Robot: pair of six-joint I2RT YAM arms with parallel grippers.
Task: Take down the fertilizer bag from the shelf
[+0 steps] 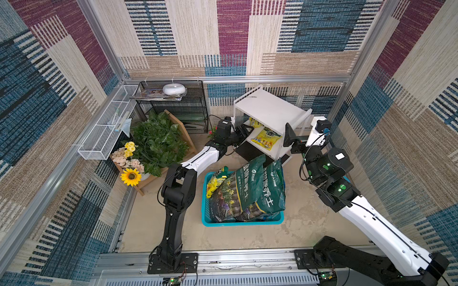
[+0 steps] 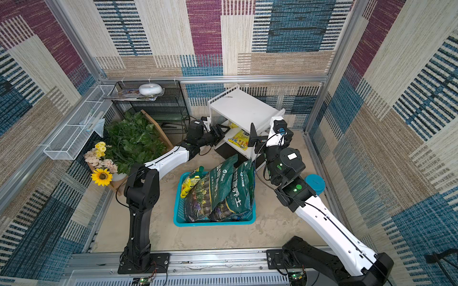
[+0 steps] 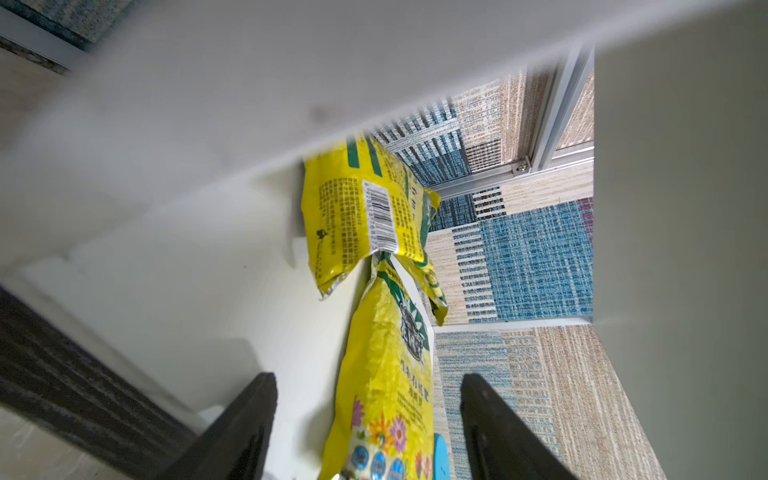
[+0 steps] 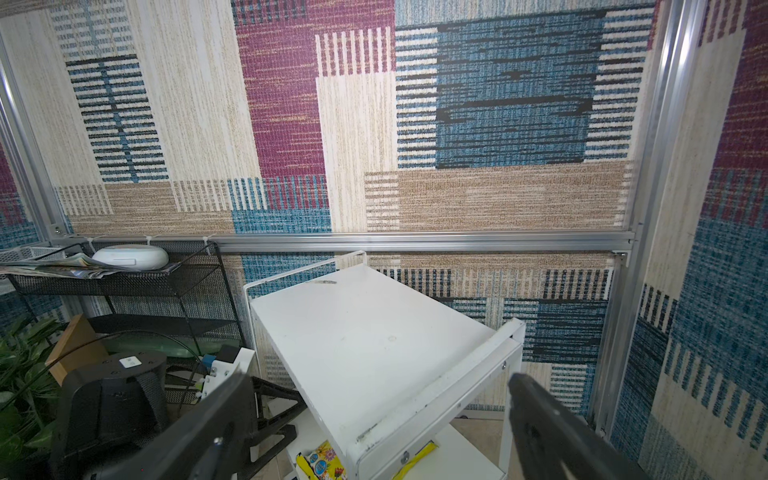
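Note:
Two yellow fertilizer bags lie on the middle board of the white shelf (image 1: 269, 109). The front bag (image 1: 266, 138) shows in the top left view, its flowered end between and beyond the left fingers in the left wrist view. Behind it, the other bag (image 3: 352, 212) has its barcode facing the camera. My left gripper (image 1: 249, 130) reaches in at the shelf's left side, its fingers (image 3: 248, 424) parted with no bag clamped between them. My right gripper (image 2: 252, 136) stands open and empty by the shelf's right side, facing the shelf's top in the right wrist view.
A teal basket (image 1: 206, 217) in front of the shelf holds two big green soil bags (image 1: 243, 186) and a small yellow bag (image 1: 217, 181). A plant (image 1: 159, 143), flowers and a black mesh rack (image 1: 195, 102) crowd the left. The right table area is bare except for a round blue tub.

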